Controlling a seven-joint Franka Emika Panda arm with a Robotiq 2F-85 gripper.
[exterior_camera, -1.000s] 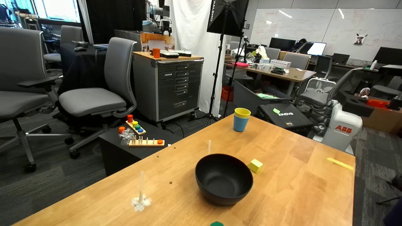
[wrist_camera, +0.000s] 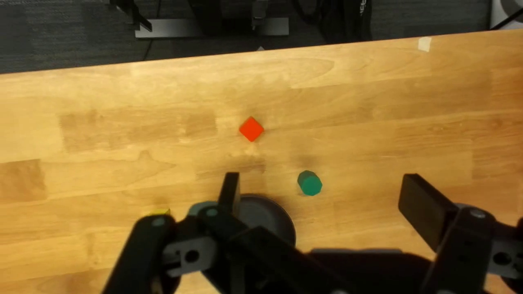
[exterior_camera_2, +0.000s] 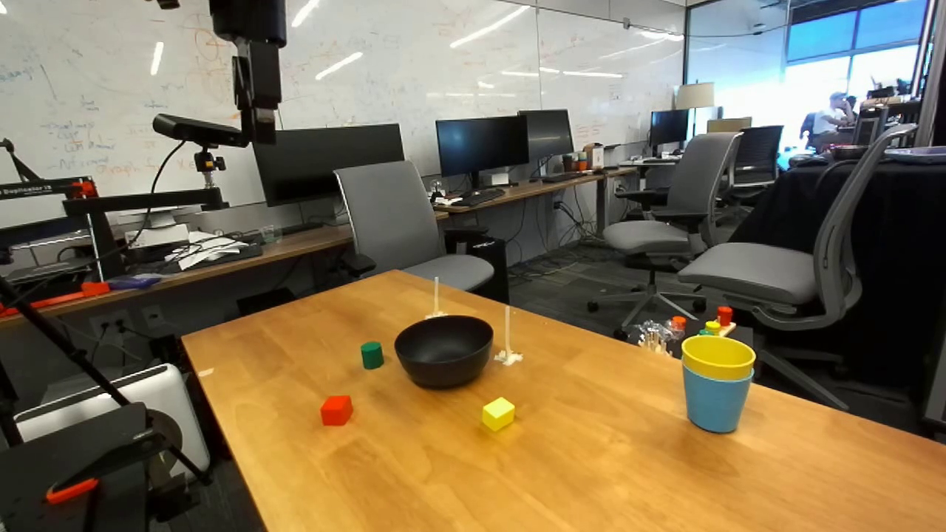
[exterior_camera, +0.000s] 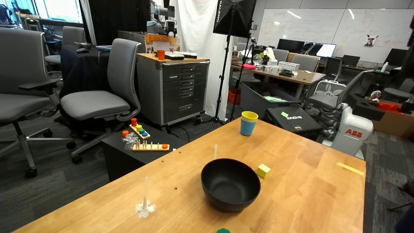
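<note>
My gripper is open high above the table, its fingers wide apart with nothing between them. In the second exterior view the gripper (exterior_camera_2: 257, 97) hangs at the upper left. A black bowl (exterior_camera_2: 443, 359) sits empty on the table; in the wrist view the left finger partly covers the bowl (wrist_camera: 267, 215). Around it stand a green cylinder (exterior_camera_2: 372, 355), a red cube (exterior_camera_2: 336, 411) and a yellow cube (exterior_camera_2: 498, 414). From the wrist, the red cube (wrist_camera: 251, 129) and green cylinder (wrist_camera: 309, 183) show clearly, while the yellow cube (wrist_camera: 160, 212) is mostly hidden.
A yellow cup (exterior_camera_2: 718, 356) nested in a blue cup (exterior_camera_2: 716, 403) stands apart from the bowl. Two thin upright pegs (exterior_camera_2: 508, 332) are taped down behind the bowl. Bare tabletop (exterior_camera: 302, 186) lies beyond the yellow cube.
In the first exterior view, a dark shape has come into the upper right edge. The bowl, cups and yellow cube there have not moved.
</note>
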